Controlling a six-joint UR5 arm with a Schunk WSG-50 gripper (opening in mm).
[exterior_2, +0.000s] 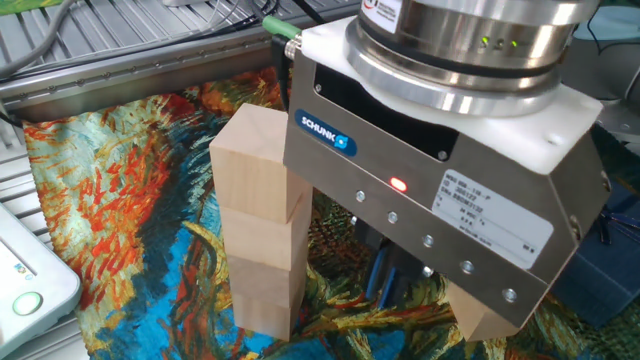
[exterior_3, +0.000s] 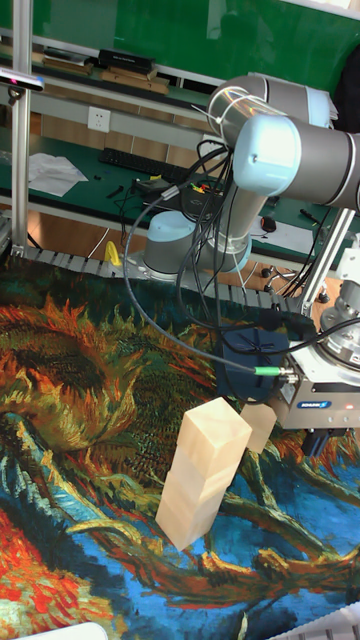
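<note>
A tall upright stack of light wooden blocks (exterior_2: 262, 230) stands on the patterned cloth, left of my gripper (exterior_2: 388, 275) in exterior view 2. The gripper's dark fingers with blue strips hang beneath the grey SCHUNK body, close together and partly hidden by it. Another wooden block (exterior_2: 482, 318) shows below the body's lower right edge, its upper part covered. In exterior view 3 the stack (exterior_3: 202, 475) stands in front, and a wooden block (exterior_3: 257, 425) is partly visible behind it, near the gripper body.
A dark blue box (exterior_3: 253, 363) sits behind the stack, near the arm's base. A white device with a green button (exterior_2: 40, 300) lies at the left edge. The patterned cloth (exterior_2: 100, 180) left of the stack is clear. A cable loops from the arm to the gripper.
</note>
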